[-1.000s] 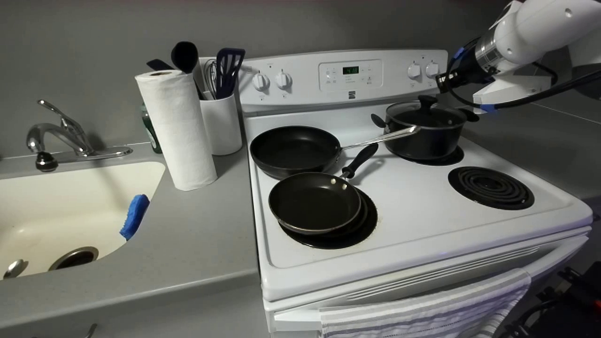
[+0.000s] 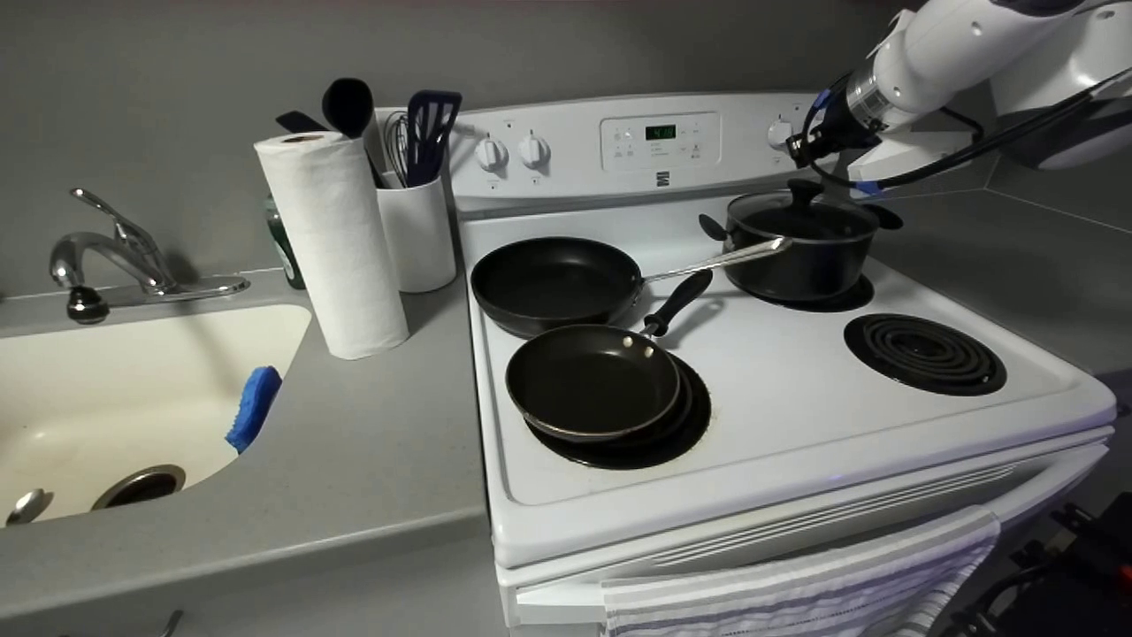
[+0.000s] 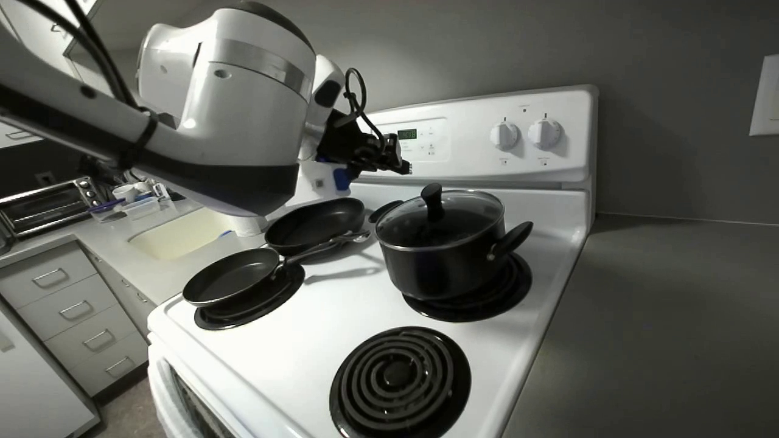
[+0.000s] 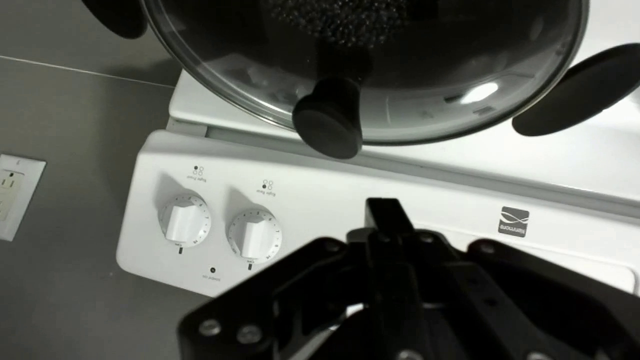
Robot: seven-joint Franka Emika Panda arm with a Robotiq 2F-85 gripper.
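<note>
My gripper is shut, with nothing showing between its fingers. It hangs in front of the stove's control panel (image 4: 336, 192), above and behind the lidded black pot (image 3: 445, 266). In the wrist view two white knobs, the outer knob (image 4: 184, 222) and the inner knob (image 4: 255, 236), lie to the left of the fingertips, apart from them. The lid's black handle (image 4: 330, 123) stands up just beyond the fingertips in that view. In exterior view 1 the gripper (image 2: 801, 149) covers part of the panel's right end.
Two black pans, the rear pan (image 2: 552, 278) and the front pan (image 2: 594, 382), sit on the left burners, handles pointing toward the pot. The front right burner (image 3: 400, 379) is bare. A paper towel roll (image 2: 334, 249) and a utensil holder (image 2: 419, 234) stand left of the stove.
The arm and gripper have moved left along the control panel in exterior view 1, now in front of the right-hand knobs. The pot and pans have not moved.
</note>
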